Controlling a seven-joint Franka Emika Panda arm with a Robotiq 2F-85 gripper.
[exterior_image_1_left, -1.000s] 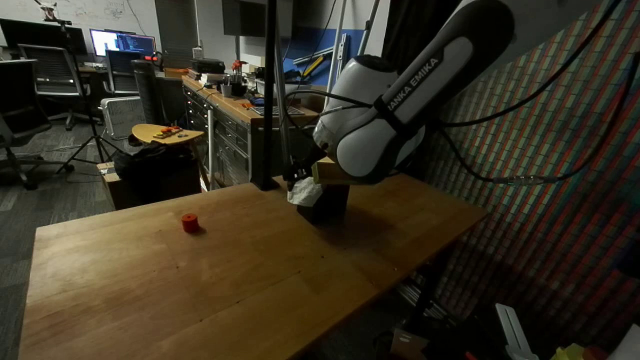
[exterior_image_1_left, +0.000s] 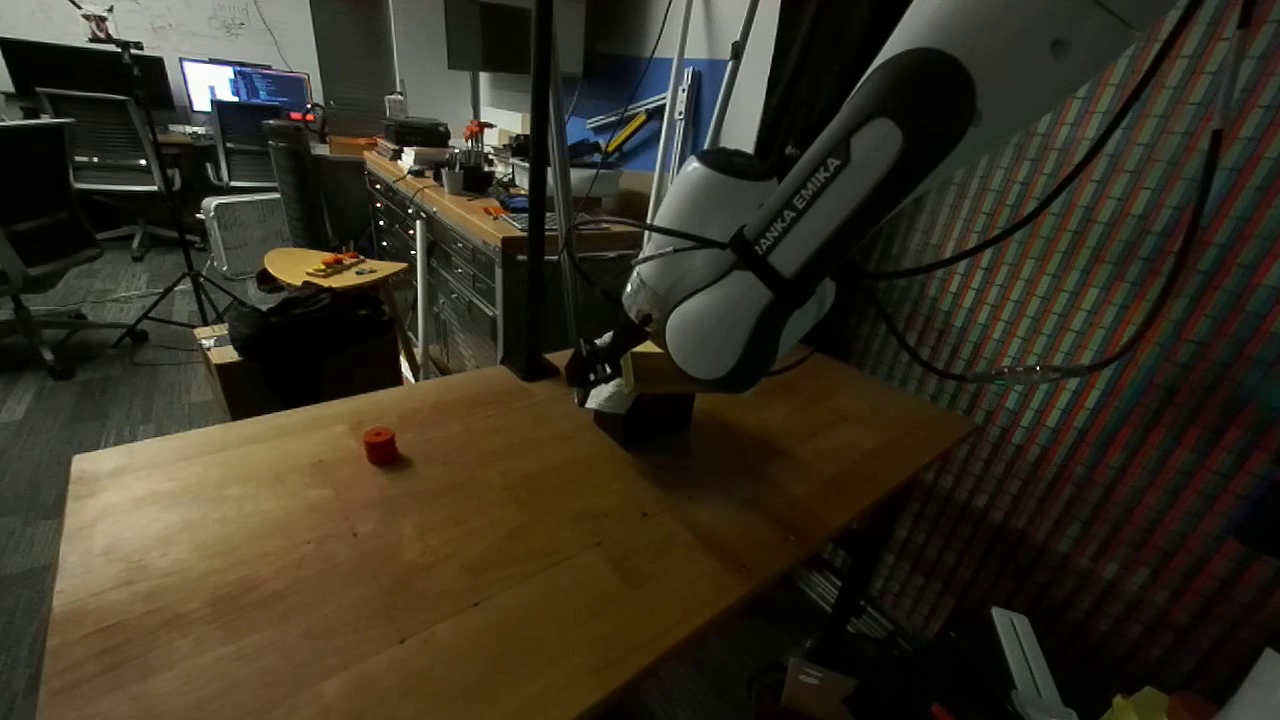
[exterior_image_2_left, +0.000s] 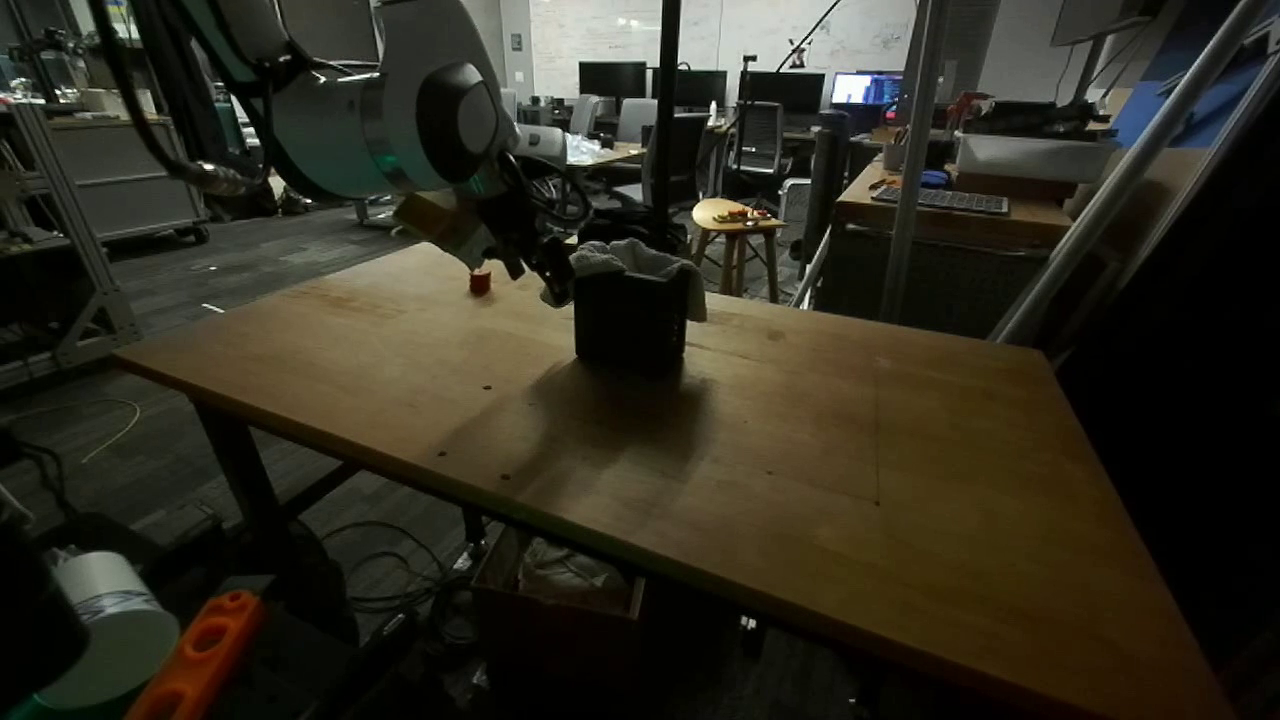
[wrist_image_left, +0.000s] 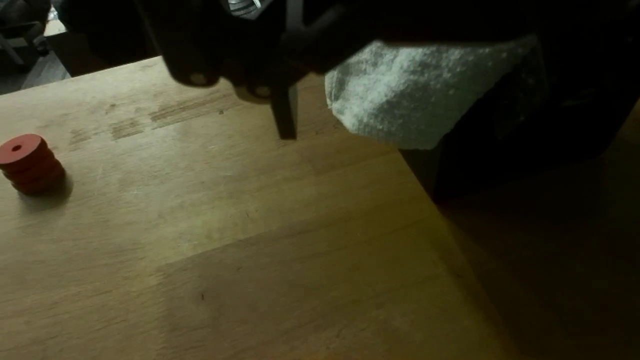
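Observation:
A black box (exterior_image_2_left: 630, 324) stands on the wooden table, with a pale cloth (exterior_image_2_left: 636, 258) bunched at its top and hanging over its rim. In exterior view 2, my gripper (exterior_image_2_left: 536, 282) is open just left of the box's upper edge, close to the cloth. Exterior view 1 has the gripper (exterior_image_1_left: 596, 372) in front of part of the hanging cloth (exterior_image_1_left: 613, 396). One dark finger (wrist_image_left: 285, 114) shows over the table in the wrist view, apart from the cloth (wrist_image_left: 414, 96); the other is hard to make out. A ridged red cylinder (wrist_image_left: 27, 162) sits on the table away from the box.
Much of the table (exterior_image_1_left: 360, 576) is bare. A dark upright post (exterior_image_1_left: 528, 240) rises by its far edge, near the gripper. Behind stand a stool (exterior_image_1_left: 330, 266) with small items on it and a cluttered workbench (exterior_image_1_left: 468, 228).
The arm has come down and shifted slightly left in exterior view 1. My gripper is lower and covers more of the hanging cloth. The box and red cylinder stay put.

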